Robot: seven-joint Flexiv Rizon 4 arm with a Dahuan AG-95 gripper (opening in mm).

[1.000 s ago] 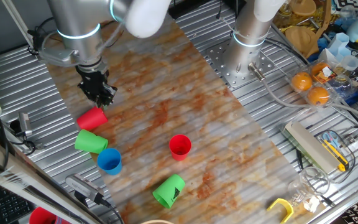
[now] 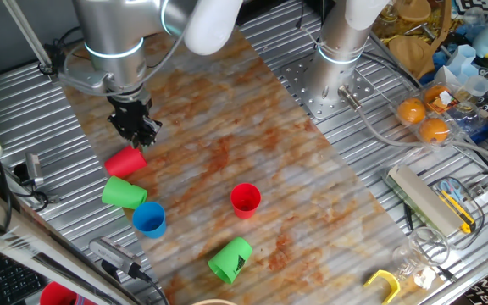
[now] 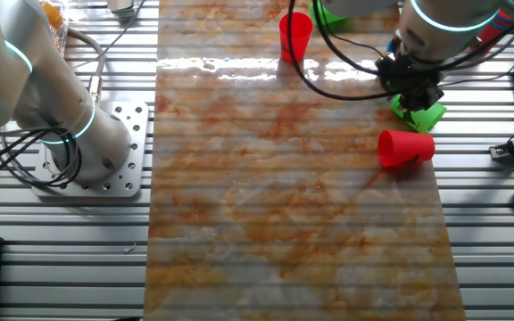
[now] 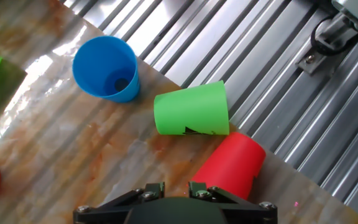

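My gripper is open, with a gap between its fingertips and nothing held there. A red cup (image 4: 232, 165) lies on its side just ahead of it, partly behind the right finger in the wrist view. Beside that cup lies a green cup (image 4: 191, 111), also on its side. The blue cup (image 2: 149, 219) stands upright with its mouth up. Farther off, another red cup (image 2: 246, 201) stands upright, and a second green cup (image 2: 230, 259) is tipped over. In exterior view 2 the gripper (image 3: 418, 94) hangs above the lying red cup (image 3: 406, 149) and partly covers the green one.
The marbled board (image 2: 202, 110) has wide clear room in its middle and far part. Ribbed metal (image 4: 278, 68) borders it, close to the lying cups. The base of my own arm (image 2: 333, 63) stands at the right. Loose cables cross exterior view 2 near the gripper.
My arm shifted slightly right in exterior view 1. The gripper stays near the lying red cup, and none of the cups has moved.
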